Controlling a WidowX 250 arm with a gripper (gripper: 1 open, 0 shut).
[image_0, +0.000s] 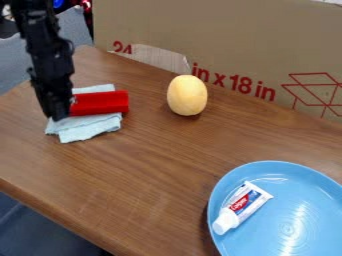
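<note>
The black gripper (56, 100) is low at the left of the camera view, at the left end of a red block (100, 103). The block lies on a folded pale blue cloth (80, 128) on the wooden table. The fingertips are partly hidden behind the block and cloth, so I cannot see whether they are open or closed, or whether they hold anything.
A pale yellow egg-shaped object (187, 95) stands right of the cloth. A blue plate (287, 235) with a toothpaste tube (241, 206) on it is at the lower right. A cardboard box (227, 35) forms the back. The middle of the table is clear.
</note>
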